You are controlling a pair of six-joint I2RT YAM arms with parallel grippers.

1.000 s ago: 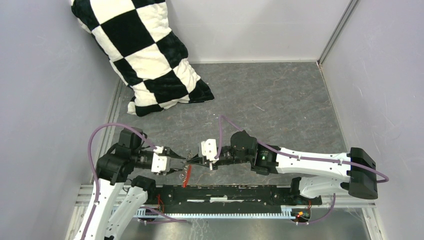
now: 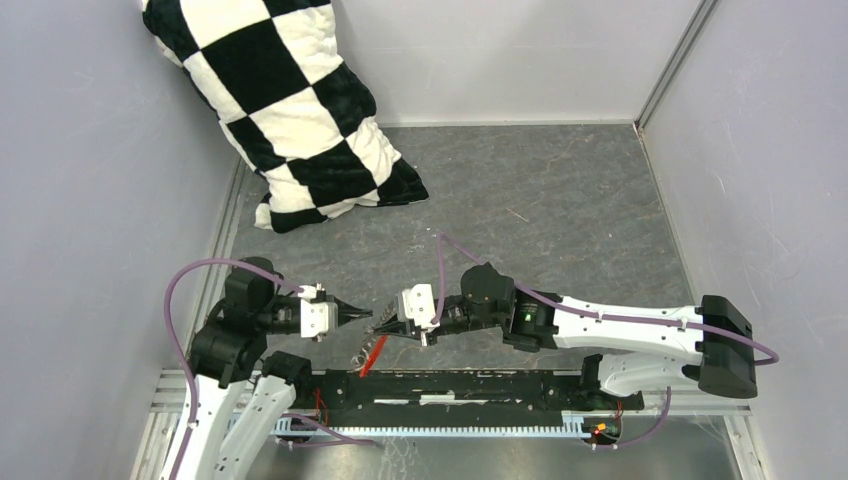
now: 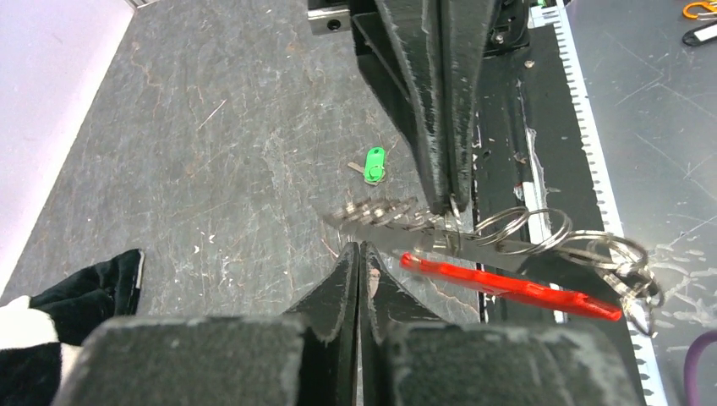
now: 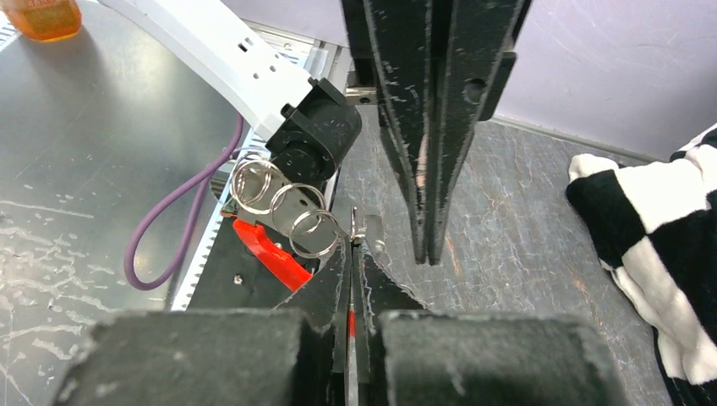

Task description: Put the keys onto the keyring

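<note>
Metal key rings hang on a flat metal strip with a red-handled piece (image 2: 372, 357) along it. My right gripper (image 2: 378, 330) is shut on one of the rings, holding the bunch above the floor. In the right wrist view several rings (image 4: 313, 233) fan out left of the right fingertips. My left gripper is shut with nothing between its fingers; the strip and red piece (image 3: 507, 288) lie outside them, to the right and beyond. From the right wrist view, the left gripper points down, right of the rings. A green-tagged key (image 3: 374, 165) lies on the floor.
A checkered cushion (image 2: 300, 120) fills the back left. The grey floor (image 2: 560, 200) behind the arms is largely clear. An orange bottle (image 4: 42, 21) stands at the right wrist view's corner, and an orange ring and a black key tag (image 3: 702, 10) lie at the left wrist view's far right.
My left gripper has gone from open to shut, its fingers now empty. It missed the bunch hanging from my right gripper, catching neither a ring nor the strip. It has shifted slightly relative to the rings. The right gripper keeps its hold; the rings and strip have swung a little.
</note>
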